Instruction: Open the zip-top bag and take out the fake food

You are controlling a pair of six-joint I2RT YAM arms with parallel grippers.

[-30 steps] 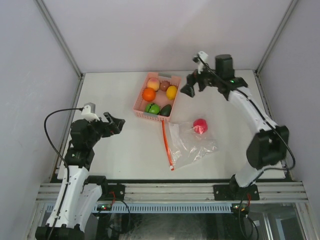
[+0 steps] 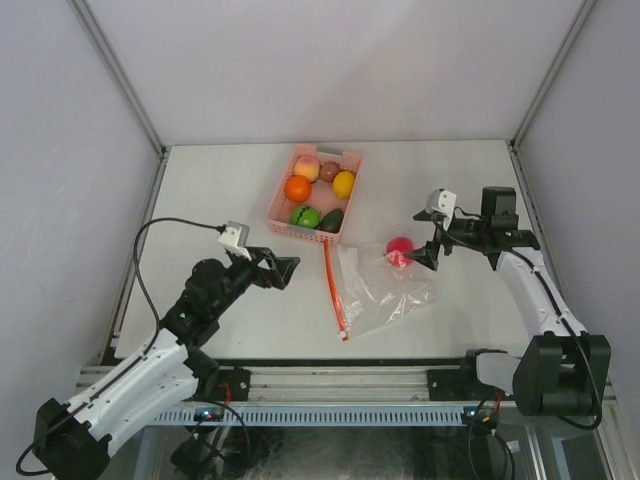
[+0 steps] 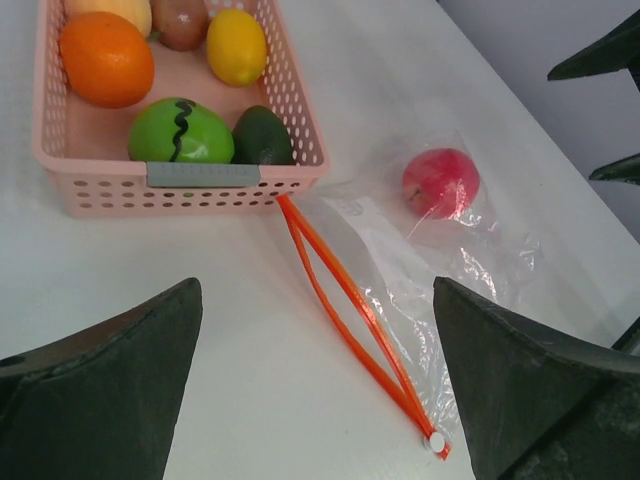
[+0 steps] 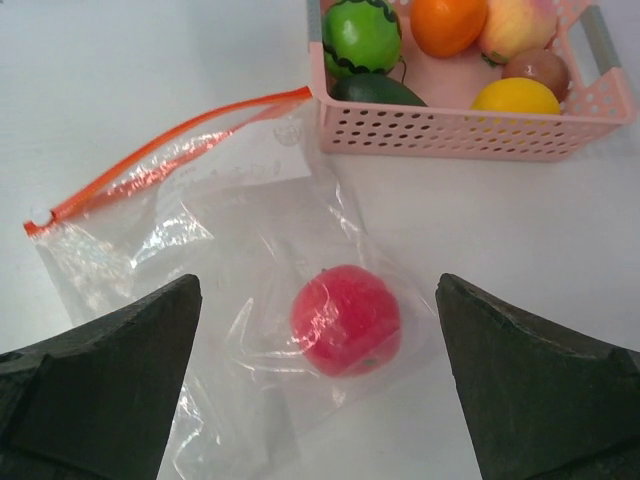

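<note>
A clear zip bag (image 2: 375,292) lies flat on the table with a red fake fruit (image 4: 346,320) inside, at the end away from its zip. Its orange zip edge (image 3: 362,305) has two strips that stand slightly apart in the middle in the left wrist view; a white slider (image 3: 437,441) sits at the near end. My left gripper (image 2: 285,272) is open and empty, left of the zip edge. Open too, my right gripper (image 2: 424,238) hangs by the fruit end of the bag, its fingers apart with nothing held.
Behind the bag stands a pink basket (image 2: 279,222) holding several fake foods, among them an orange (image 2: 297,189), a lemon (image 2: 343,184) and an avocado (image 3: 262,136). Its corner nearly meets the zip's far end. The table (image 2: 200,170) is bare at left and far right.
From beyond the basket's right side, my right gripper has come toward the front and right, to the fruit. My left gripper has moved right, toward the bag. Bag and basket look unmoved.
</note>
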